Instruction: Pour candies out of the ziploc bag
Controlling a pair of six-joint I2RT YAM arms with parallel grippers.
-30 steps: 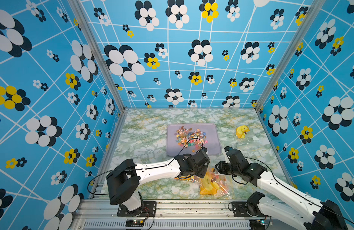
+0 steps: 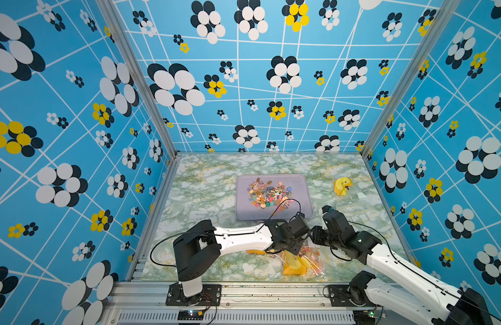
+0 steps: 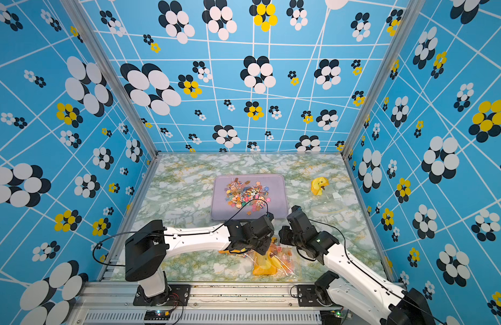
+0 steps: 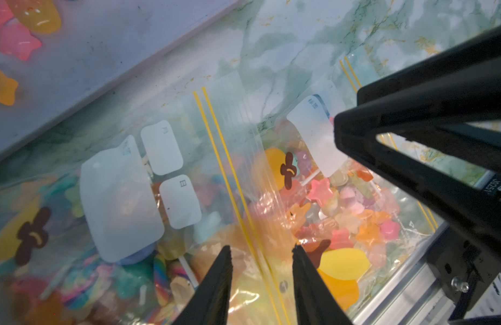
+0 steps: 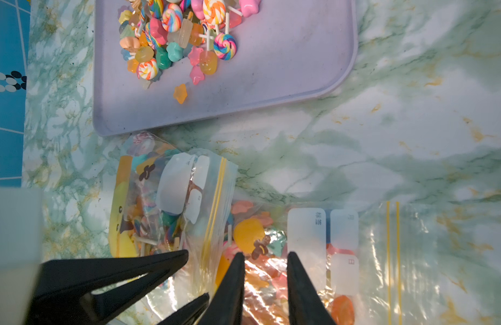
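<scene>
Two clear ziploc bags of candies, with yellow zip strips and white labels, lie overlapping on the marble table below the tray; one bag (image 5: pixel 315 238) lies flat, the other (image 5: pixel 174 189) beside it. My left gripper hangs over the bags, fingers apart with nothing visibly held. My right gripper is also over the bags, fingertips parted above the labelled bag. The two grippers are close together, and each intrudes into the other's wrist view. A lilac tray (image 5: pixel 293 54) holds a pile of loose candies and lollipops.
A yellow duck-like object (image 2: pixel 342 185) lies at the back right beside a small white piece. The table left of the tray and behind it is clear. The front metal rail (image 3: pixel 228 289) borders the bags.
My left arm has moved right over the bags, toward the right gripper. My right gripper has shifted slightly to the right.
</scene>
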